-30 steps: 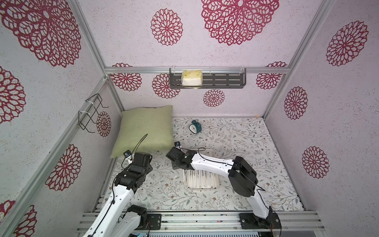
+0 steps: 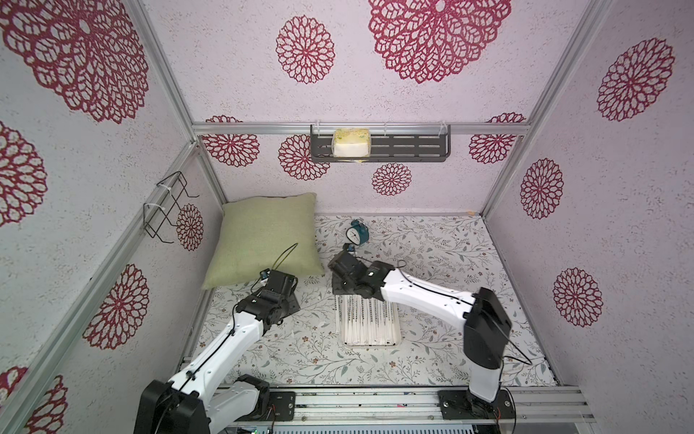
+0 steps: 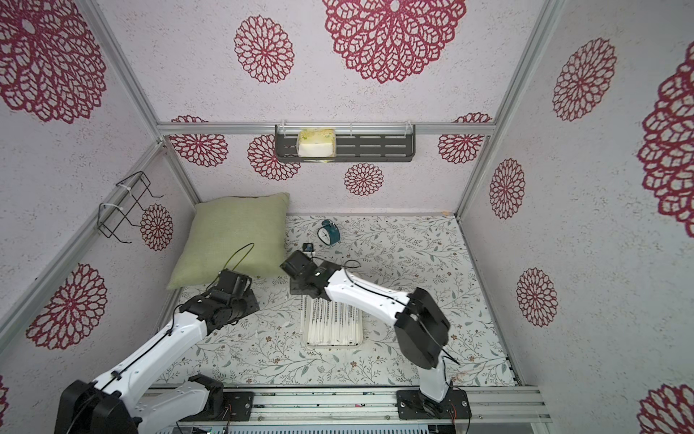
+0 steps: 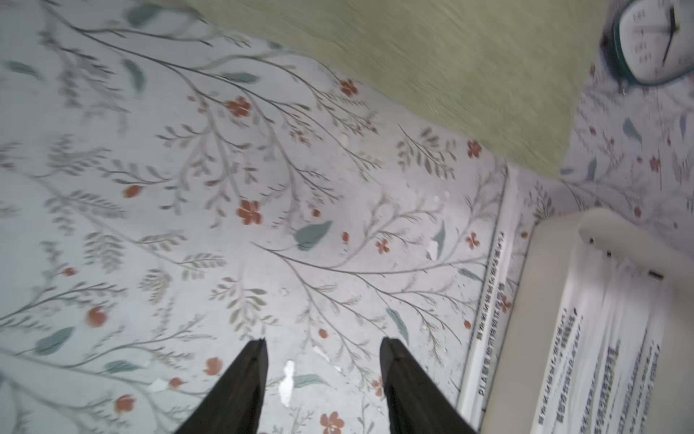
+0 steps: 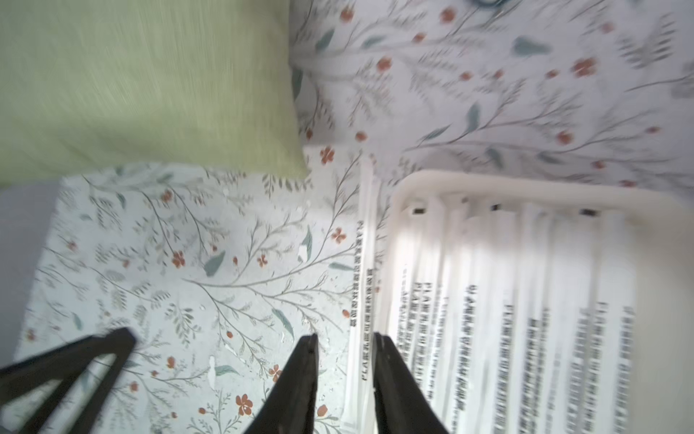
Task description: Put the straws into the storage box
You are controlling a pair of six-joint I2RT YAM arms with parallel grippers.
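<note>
A white paper-wrapped straw lies on the table along the left outer side of the cream storage box; the left wrist view shows it too, right of centre. Several wrapped straws [image 5: 538,289] lie lengthwise inside the box. My right gripper hovers over the loose straw near the box's left wall, fingers parted, nothing visibly held. To the left of the straw, above bare table, my left gripper is open and empty. In the top left view the right arm covers the far end of the box [image 2: 398,325].
A green pillow [image 2: 267,238] lies behind the left gripper. A teal alarm clock [image 2: 358,232] stands beyond the box. The right and back-right of the table are clear. A dark wall shelf [image 2: 408,148] holds a pale yellow package [image 2: 351,143].
My left gripper has shifted rightward, closer to the box.
</note>
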